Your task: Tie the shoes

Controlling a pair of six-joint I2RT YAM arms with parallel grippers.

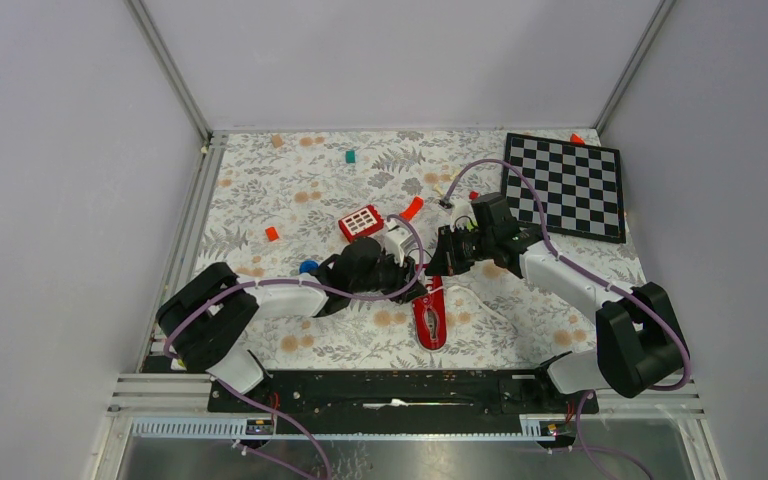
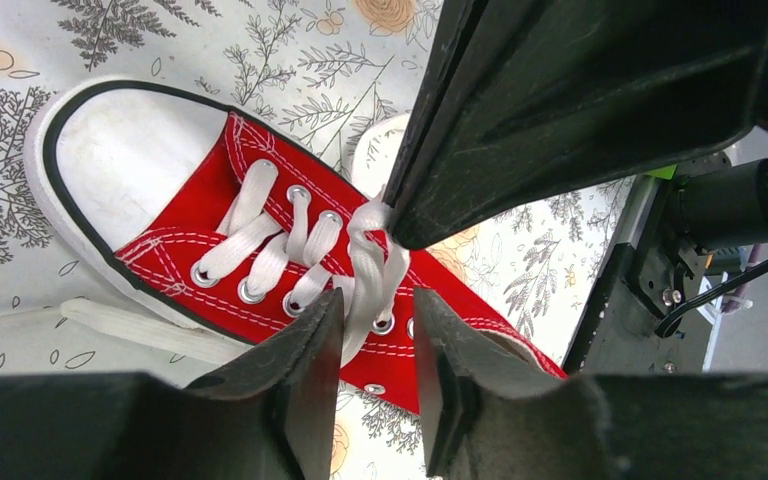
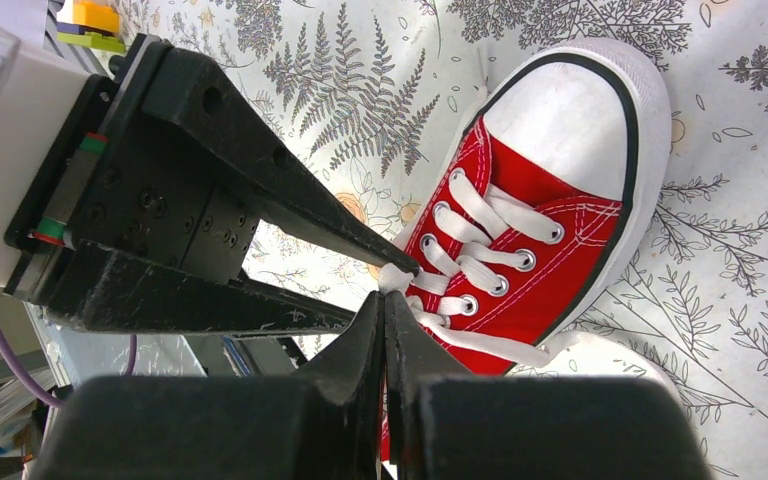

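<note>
A red canvas shoe [image 1: 430, 320] with white toe and white laces lies between the grippers, toe away from the table's front. My left gripper is part open at the laces; an upright lace loop [image 2: 365, 270] stands at its left finger. My right gripper is shut, its tips at that lace loop, which rises to the right gripper's tips in the left wrist view. What exactly lies between those tips is hard to tell. A loose white lace [image 3: 500, 345] runs out over the shoe's side.
A checkerboard [image 1: 562, 187] lies at the back right. A red and white tray [image 1: 361, 221], a blue round piece [image 1: 308, 267] and small coloured blocks are scattered behind and left of the shoe. The front left of the table is mostly clear.
</note>
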